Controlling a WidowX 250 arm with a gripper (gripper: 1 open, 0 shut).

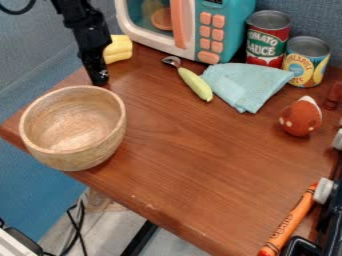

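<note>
My black gripper [98,74] hangs at the back left of the wooden table, pointing down just behind a wooden bowl [74,140]. A yellow object [118,50], perhaps a sponge, is right beside it, partly behind the arm. I cannot tell whether the fingers are open or shut, or whether anything is between them.
A toy microwave [187,25], two cans [267,40], a blue cloth [247,85], a metal scoop with a yellow-green handle [195,82], a red toy [301,117] and an orange crayon tube [287,225] occupy the back and right. The table's middle [194,160] is clear.
</note>
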